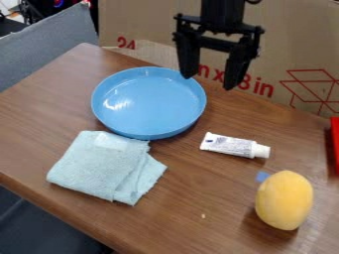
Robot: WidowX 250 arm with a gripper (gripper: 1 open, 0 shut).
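My black gripper (pixel 212 69) hangs open at the top centre, in front of the cardboard backdrop, above and behind the right part of a round blue plate (pixel 149 99). Nothing is between its fingers. A folded pale blue cloth (pixel 103 169) lies at the lower left, in front of the plate. A white toothpaste tube (pixel 232 145) lies right of the plate, and a yellow mango-like object (pixel 282 202) rests at the lower right.
The wooden table (pixel 192 198) has free room between cloth and yellow object. A cardboard panel (pixel 139 25) stands along the back. A red object (pixel 332 144) shows at the right edge.
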